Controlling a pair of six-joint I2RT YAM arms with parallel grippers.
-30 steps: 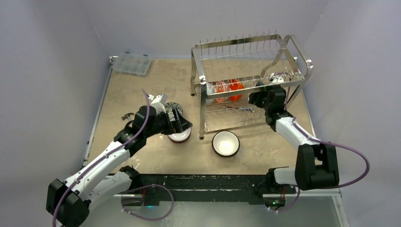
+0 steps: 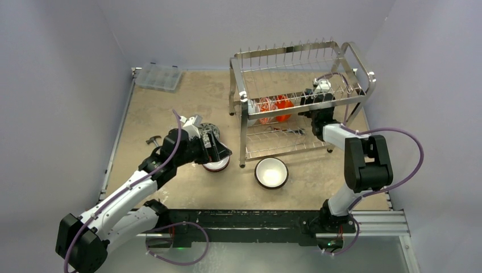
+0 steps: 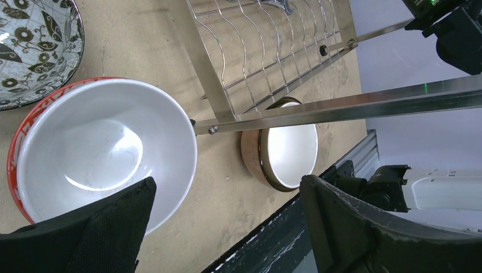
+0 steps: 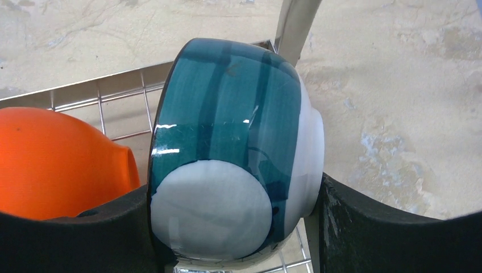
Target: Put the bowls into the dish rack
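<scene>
A teal-and-white bowl [image 4: 227,108] stands on its side between the fingers of my right gripper [image 2: 312,105], inside the lower tier of the dish rack [image 2: 245,136], beside an orange bowl [image 4: 57,159]. Whether the fingers grip it firmly is unclear. Red and orange bowls [image 2: 284,107] stand in that tier. My open left gripper is above a white bowl [image 3: 102,153] nested in a red-rimmed one, beside a patterned bowl [image 3: 31,48]. A white dark-rimmed bowl [image 2: 271,172] sits in front of the rack.
A clear compartment box [image 2: 159,77] lies at the back left and a hammer [image 2: 152,140] at the left. Walls surround the board. The board's front middle left and front right have free room.
My right arm has swung inward and its gripper has moved a little left and back within the rack. The left arm has not moved.
</scene>
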